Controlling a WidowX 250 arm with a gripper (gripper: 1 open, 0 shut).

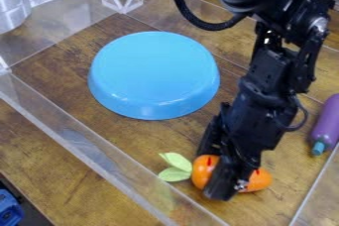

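An orange toy carrot (205, 170) with pale green leaves (176, 168) lies on the wooden surface near the bottom centre. The black gripper (228, 161) is lowered over it, its fingers around the carrot's body and partly hiding it. Whether the fingers are closed tight on it cannot be told.
A blue round lid or bowl (153, 71) sits upside down at the upper left. A purple eggplant-like toy (326, 126) lies at the right. Clear plastic walls run along the left and lower right. Bare wood shows left of the carrot.
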